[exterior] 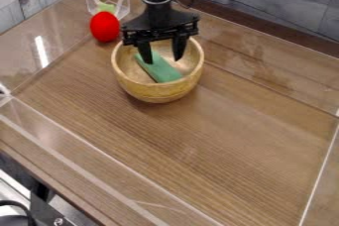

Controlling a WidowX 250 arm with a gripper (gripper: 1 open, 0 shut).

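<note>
A yellow bowl (158,90) stands near the upper middle of the wooden table, holding a green oblong object (166,70). My black gripper (157,50) is lowered over the bowl from above, its fingers apart around the upper part of the green object. Whether it touches the object cannot be told at this size.
A red object (103,28) and a small pale green and white item (106,2) lie left of the arm at the back. The front and right of the wooden table (225,161) are clear. A wall edge runs along the back right.
</note>
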